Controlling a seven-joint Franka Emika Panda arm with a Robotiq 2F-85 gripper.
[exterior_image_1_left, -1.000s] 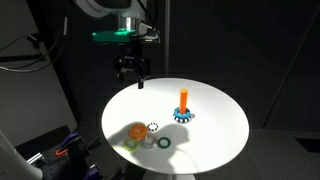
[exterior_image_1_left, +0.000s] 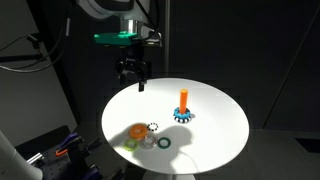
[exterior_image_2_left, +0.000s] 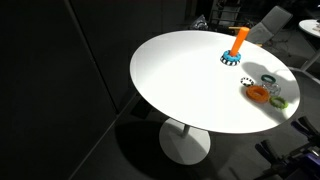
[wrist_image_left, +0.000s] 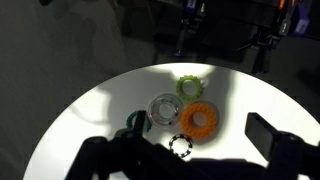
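Observation:
Above the white round table, my gripper (exterior_image_1_left: 131, 82) stands open, well clear of everything on the tabletop. In the wrist view its two dark fingers are spread wide at the lower edge. Several rings lie loose below: an orange ring (wrist_image_left: 198, 121), a light green ring (wrist_image_left: 189, 88), a clear ring (wrist_image_left: 165, 109), a dark green ring (wrist_image_left: 139, 120) and a black-and-white ring (wrist_image_left: 180, 146). Apart from them, an upright orange post (exterior_image_1_left: 184, 101) rises from a base with a blue and striped ring (exterior_image_1_left: 182, 115) around its foot.
The white table (exterior_image_2_left: 180, 75) is bare over most of its far part in exterior view 1. Its rounded edge runs close to the light green ring. Dark floor surrounds it.

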